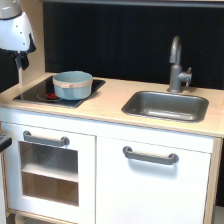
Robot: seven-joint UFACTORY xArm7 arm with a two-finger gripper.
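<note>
A blue-grey pot (pixel 72 88) sits on the dark stovetop (pixel 38 95) at the left of the counter. Above and to the left of it hangs my gripper (pixel 20 62), below the white arm (pixel 14 33) at the left edge of the view. It is apart from the pot. Its dark fingers show too small to make out whether they are open or shut. I see no object at its fingertips.
A metal sink (pixel 166 106) with a tall grey faucet (pixel 178 65) takes up the right of the wooden counter (pixel 112 100). Below are a cabinet door with a handle (pixel 151 156) and an oven door (pixel 50 142). The counter between pot and sink is clear.
</note>
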